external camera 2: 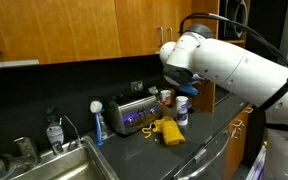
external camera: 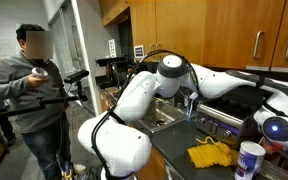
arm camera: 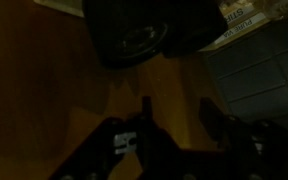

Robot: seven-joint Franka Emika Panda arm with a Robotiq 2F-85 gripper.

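Observation:
My gripper is dark and blurred along the bottom of the wrist view, its two fingers (arm camera: 119,138) apart over a brown wooden surface (arm camera: 44,110). Nothing shows clearly between them. A black rounded object (arm camera: 134,38) lies at the top of that view. Over the right end of the counter, the white wrist of the arm (external camera: 280,132) hangs behind a white canister (external camera: 249,160). A yellow cloth (external camera: 212,153) lies crumpled beside the canister. In exterior view 2 the cloth (external camera 2: 169,131) sits left of the canister (external camera 2: 181,110).
A silver toaster (external camera: 216,124) stands against the back wall. The sink (external camera 2: 54,163) is at the left, with a soap bottle (external camera 2: 55,133) and a blue brush (external camera 2: 98,127) behind it. Open counter (external camera 2: 129,158) lies in front of the toaster. A person (external camera: 36,95) stands at far left.

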